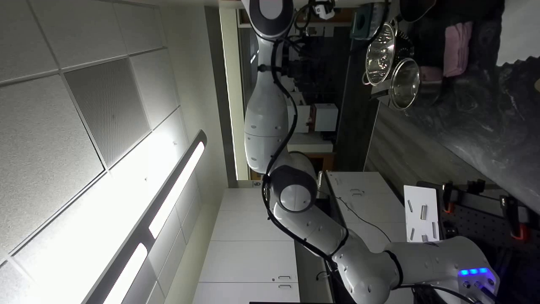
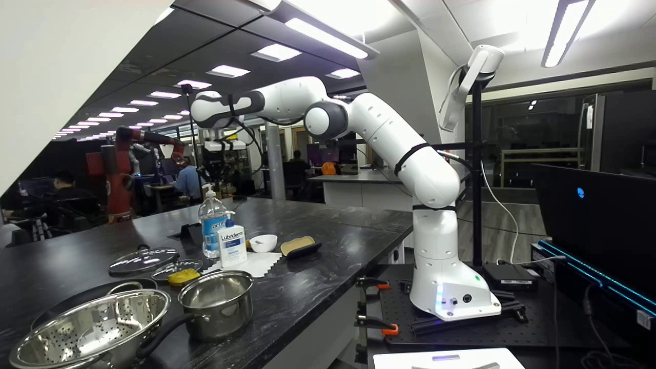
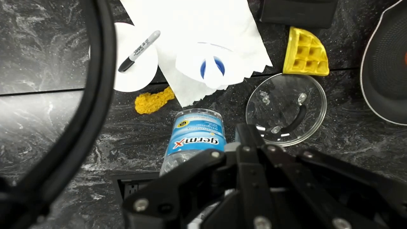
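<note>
My gripper is shut, with nothing visible between its fingers. It hangs above the table in the second exterior view, over the clear Germ-X bottle (image 2: pixel 212 226) with its blue label. From the wrist camera, that bottle (image 3: pixel 198 133) lies just left of the fingertips, its lower part covered by the gripper. A white Lubriderm pump bottle (image 2: pixel 232 244) stands upright beside it, on a white cloth (image 2: pixel 261 263). A white bowl (image 3: pixel 131 82) has a grey-and-black marker (image 3: pixel 139 51) across it. The gripper's fingers are out of sight in the first exterior view.
Right of the gripper are a glass lid (image 3: pixel 286 108), a yellow waffle piece (image 3: pixel 306 51) and a dark pan (image 3: pixel 387 76). A yellow piece (image 3: pixel 153 100) lies near the cloth. A steel pot (image 2: pixel 216 304) and colander (image 2: pixel 92 326) occupy the table's near end.
</note>
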